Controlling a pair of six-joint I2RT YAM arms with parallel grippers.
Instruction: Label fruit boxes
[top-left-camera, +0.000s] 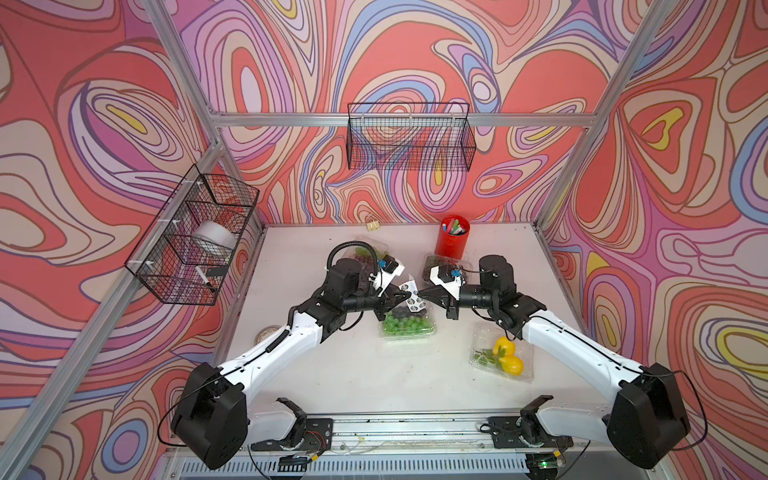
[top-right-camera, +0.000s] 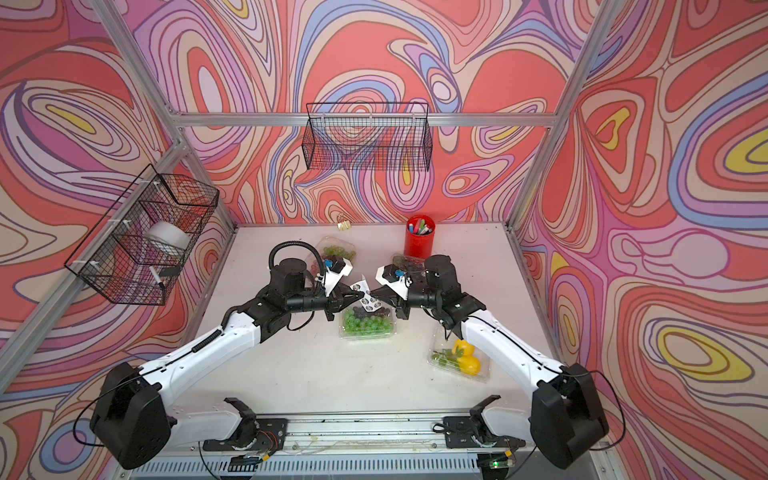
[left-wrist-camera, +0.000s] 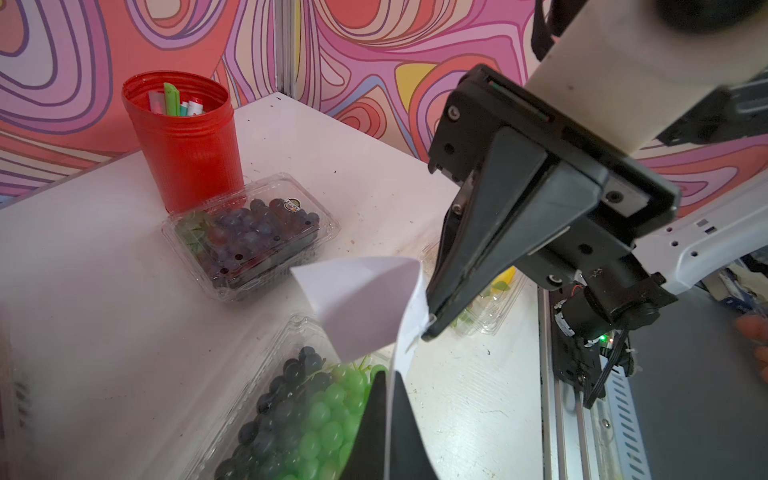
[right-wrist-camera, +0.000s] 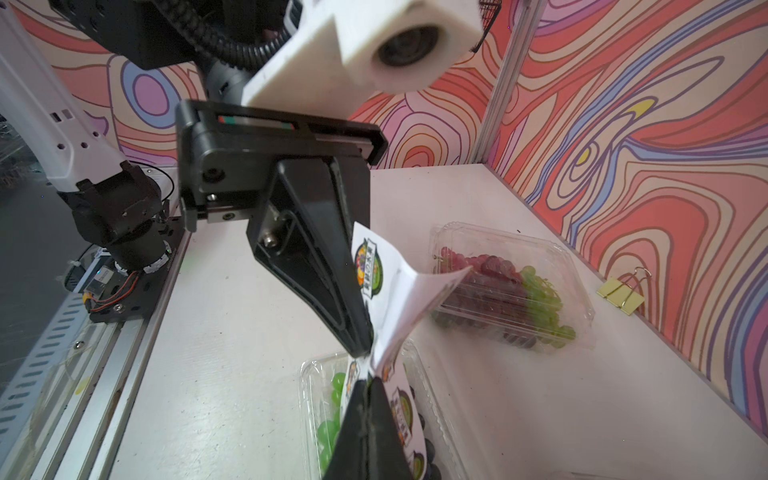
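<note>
A white sheet of round fruit labels (top-left-camera: 414, 304) stands bent between the two grippers, above the middle grape box (top-left-camera: 407, 325). My left gripper (top-left-camera: 407, 294) is shut on it; in the left wrist view the sheet (left-wrist-camera: 360, 305) rises from between its fingers. Facing it, my right gripper (top-left-camera: 422, 294) is shut, its tips against the edge of the sheet in the left wrist view. Whether a label sits between those tips cannot be seen. Printed labels show on the sheet (right-wrist-camera: 384, 288) in the right wrist view. The box below holds green and dark grapes.
Two more grape boxes stand behind: one back left (right-wrist-camera: 512, 288), one dark (left-wrist-camera: 248, 232) near the red pen cup (left-wrist-camera: 184, 140). A box with yellow fruit (top-left-camera: 502, 354) lies front right. Free table lies at front centre. A yellow clip (right-wrist-camera: 621, 296) lies by the back wall.
</note>
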